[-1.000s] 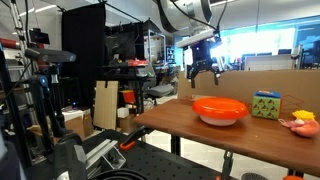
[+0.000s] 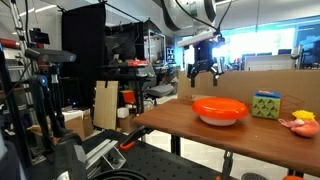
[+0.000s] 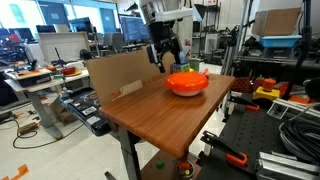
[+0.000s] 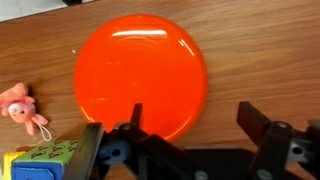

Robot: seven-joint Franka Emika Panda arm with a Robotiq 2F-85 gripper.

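An orange-red round disc [image 2: 221, 105] covers a pale bowl [image 2: 222, 121] on the wooden table. From above, the disc [image 4: 141, 75] fills much of the wrist view and hides whatever lies beneath it. My gripper [image 2: 204, 88] hangs over the table, above and a little left of the disc in exterior view 1. Its two fingers stand wide apart in the wrist view, one finger [image 4: 262, 125] at the right and the other near the bottom middle. Between them only disc edge and bare wood show; the gripper is open and empty.
A green and blue box with some yellow [image 2: 266, 105] stands behind the bowl. Near it lies a pink plush toy [image 4: 22, 107], and a yellow item sits just behind the toy at the table's right. The table's near part [image 3: 165, 124] is bare.
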